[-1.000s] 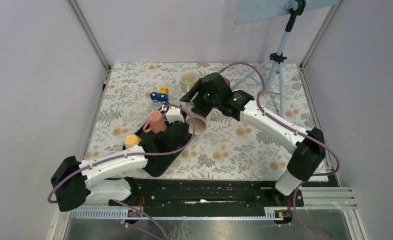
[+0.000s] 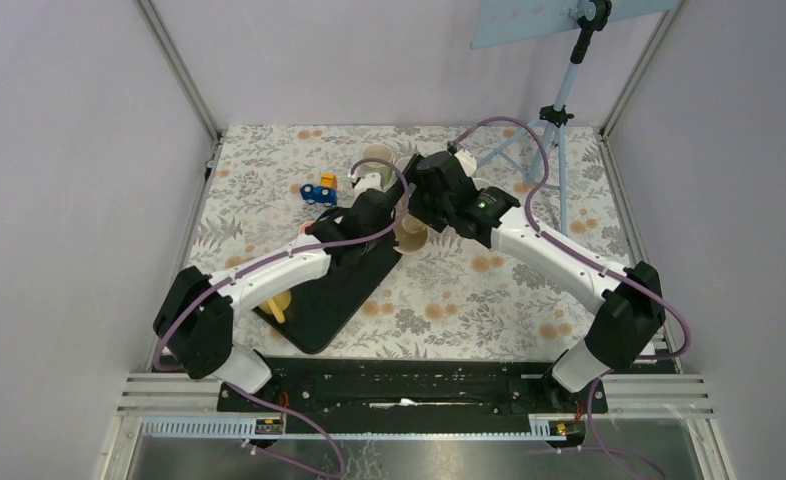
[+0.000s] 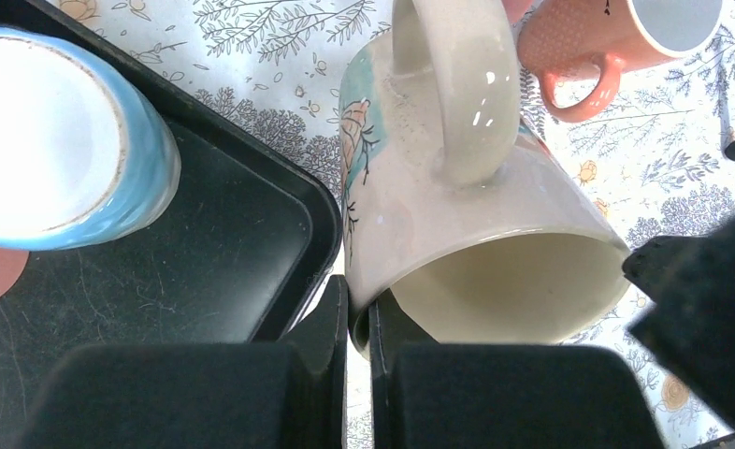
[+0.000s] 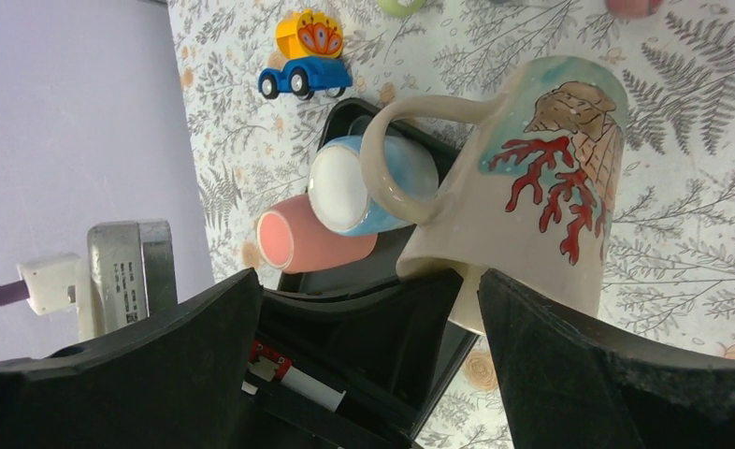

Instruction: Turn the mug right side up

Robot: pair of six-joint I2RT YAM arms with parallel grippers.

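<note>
A large cream mug [image 3: 439,215] with painted coral and shell hangs tilted on its side, handle upward in the left wrist view, beside the tray's corner. My left gripper is shut on its rim. My right gripper is open, its fingertips at the mug's mouth end in the right wrist view; whether they touch it cannot be told. In the top view both grippers partly hide the mug.
A black tray [image 2: 344,320] holds a blue cup [image 3: 46,140], a pink cup [image 4: 312,243] and a yellow item [image 2: 274,305]. A coral mug [image 3: 616,37], a toy vehicle [image 2: 318,194] and a tripod [image 2: 561,170] stand around. The front right is clear.
My left arm has moved up and right toward the back, and the mug has shifted right with it. The right gripper has moved slightly right.
</note>
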